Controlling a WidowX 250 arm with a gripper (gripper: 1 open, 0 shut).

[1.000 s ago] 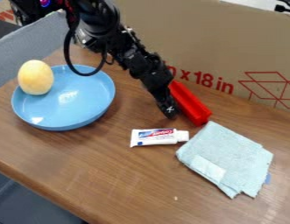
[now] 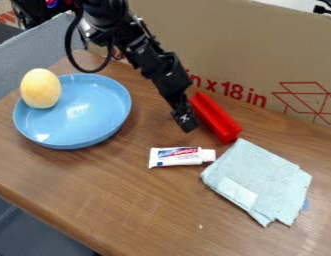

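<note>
The black robot arm reaches down from the top, its gripper [image 2: 185, 120] low over the wooden table beside the left side of a red elongated block [image 2: 216, 117]. The gripper is open as far as can be seen, with nothing clearly held. A blue plate [image 2: 77, 123] lies at left, with a pale yellow egg-shaped object [image 2: 41, 88] on its back-left part. A toothpaste tube [image 2: 181, 156] lies in front of the gripper, and a folded light-blue cloth [image 2: 261, 185] lies to the right.
A cardboard box wall [image 2: 261, 50] stands behind the workspace. A grey surface is at the left edge. The front of the wooden table [image 2: 154, 210] is clear.
The arm and gripper have shifted slightly to the left and up, away from the red block. The objects on the table look unmoved.
</note>
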